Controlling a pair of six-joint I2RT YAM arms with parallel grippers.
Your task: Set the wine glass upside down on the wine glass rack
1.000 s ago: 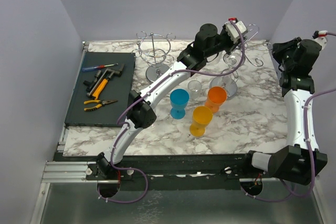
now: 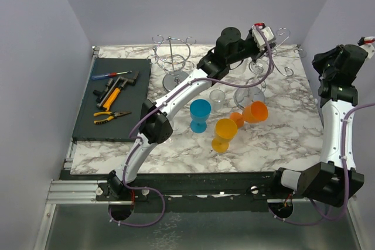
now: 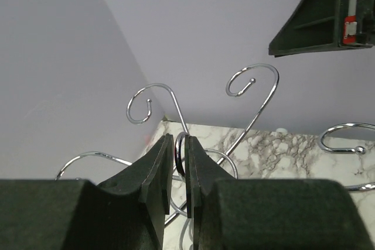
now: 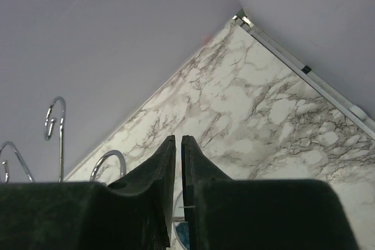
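A chrome wire rack [image 2: 283, 34] stands at the back right, and its round base [image 2: 249, 94] looks tilted. In the left wrist view, my left gripper is shut on a curved wire of this rack. A clear glass [image 2: 217, 99] stands left of the rack's base. Another clear shape by the rack is partly hidden under my left arm. Over the right edge of the table, away from the rack, hangs my right gripper; a narrow gap shows between its fingers, with nothing seen held.
An orange cup [image 2: 256, 112] lies tipped beside the rack base. A yellow goblet [image 2: 224, 135] and a blue goblet [image 2: 200, 115] stand nearby. Further left are a second rack [image 2: 176, 81] and a dark mat [image 2: 132, 122] with tools. Marble at the front right is bare.
The rack's base shifted and tilted. The orange cup, upright before, has tipped over. My right gripper has drawn outward to the right.
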